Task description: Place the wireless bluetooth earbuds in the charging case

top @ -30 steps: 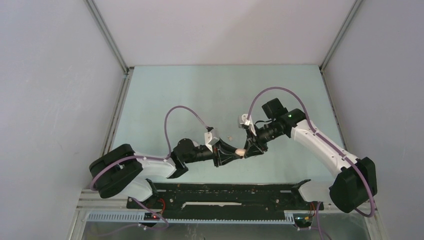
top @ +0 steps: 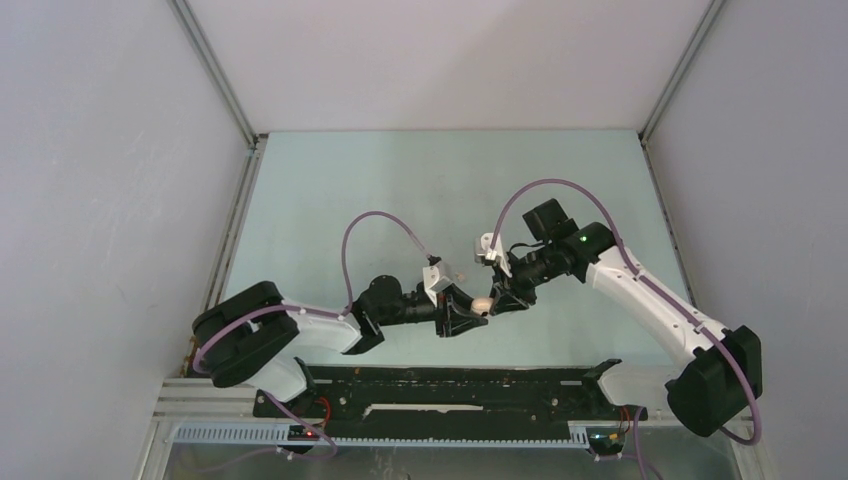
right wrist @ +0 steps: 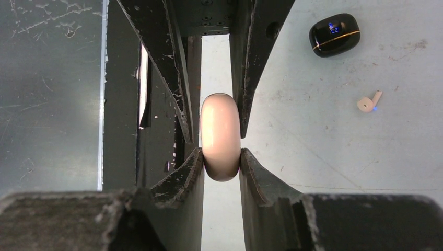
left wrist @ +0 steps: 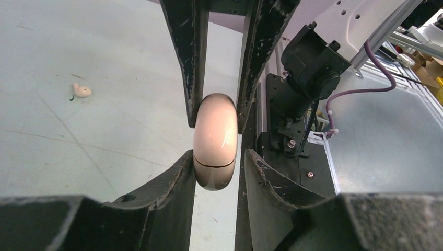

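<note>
A glossy peach charging case [top: 481,305], lid seam showing in the left wrist view [left wrist: 214,136], is held between my two grippers near the table's front. My left gripper [top: 470,312] and right gripper [top: 494,304] meet at it from opposite sides, both shut on it. In the right wrist view the case [right wrist: 220,133] stands between the right gripper's fingertips. A small peach earbud lies loose on the table in the left wrist view [left wrist: 82,91]; an earbud with a blue light also shows in the right wrist view [right wrist: 369,103].
A black oval case [right wrist: 334,35] with a blue display lies on the table in the right wrist view. The table [top: 350,180] is clear toward the back. The dark front rail [top: 430,385] runs just below the grippers, with side walls left and right.
Over the last second my left gripper has moved slightly right, closer to the right one.
</note>
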